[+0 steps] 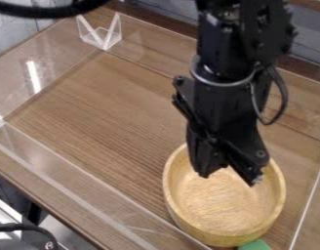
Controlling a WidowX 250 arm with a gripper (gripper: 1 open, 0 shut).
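Observation:
My black gripper (218,156) hangs in the right half of the camera view, over the back part of a round, light wooden bowl (222,210). The bowl's visible inside looks empty. The fingertips are dark and blend into the gripper body; nothing shows between them, and whether they are shut is hard to make out.
A wooden table (91,117) with clear low walls fills the view, its left part clear. A clear plastic piece (100,29) stands at the back left. A green object (254,244) shows at the bottom right, beside the bowl.

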